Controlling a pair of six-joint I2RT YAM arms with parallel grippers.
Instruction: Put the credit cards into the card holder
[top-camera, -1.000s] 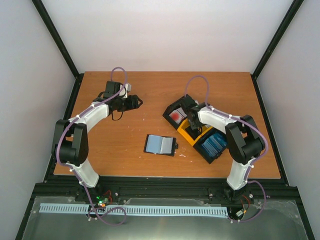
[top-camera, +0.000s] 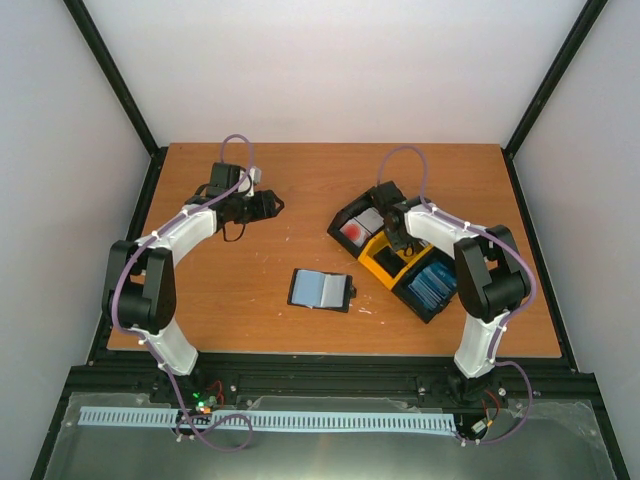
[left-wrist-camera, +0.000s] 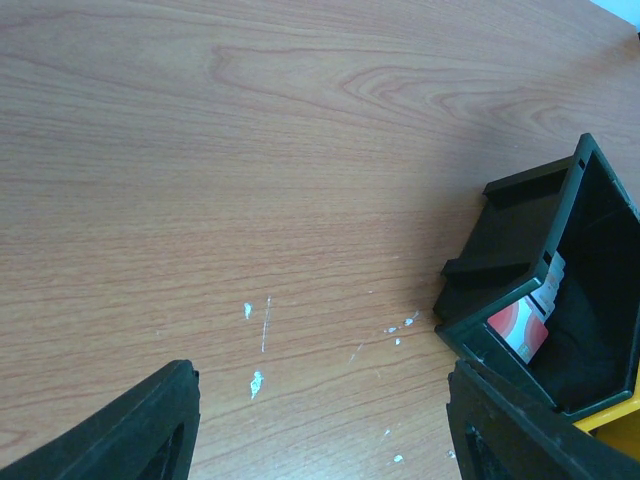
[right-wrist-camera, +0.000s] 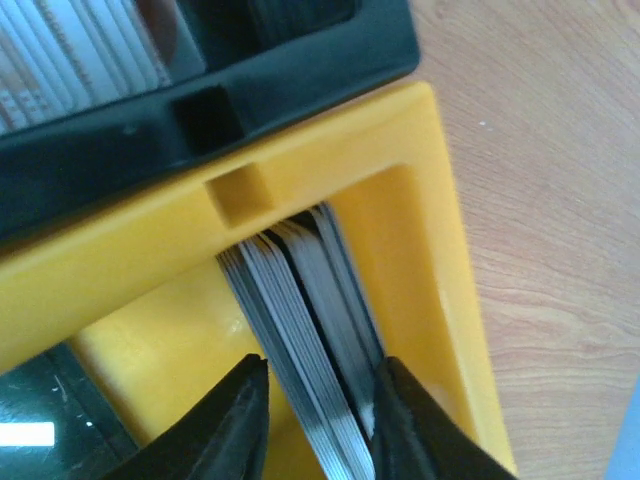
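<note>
The card holder (top-camera: 320, 289) lies spread on the table, with a blue side and a clear side. In the right wrist view, a stack of cards (right-wrist-camera: 305, 350) stands on edge in the yellow bin (right-wrist-camera: 430, 230), against one wall. My right gripper is over this bin, its fingers (right-wrist-camera: 235, 420) apart and one on each side of part of the stack; whether they touch the cards I cannot tell. Above bare table at the left, my left gripper stands open with nothing between its fingers. From above, my right gripper hides part of the yellow bin.
Dark bins flank the yellow one: one with red-and-white cards (top-camera: 353, 232), the other with blue cards (top-camera: 433, 285). All the bins sit together at the right of the table. Clear wood (top-camera: 290, 235) lies between the left gripper and the bins.
My right gripper has moved a little to the right over the yellow bin. The bins have shifted slightly to the right. The left arm and the card holder look unmoved.
</note>
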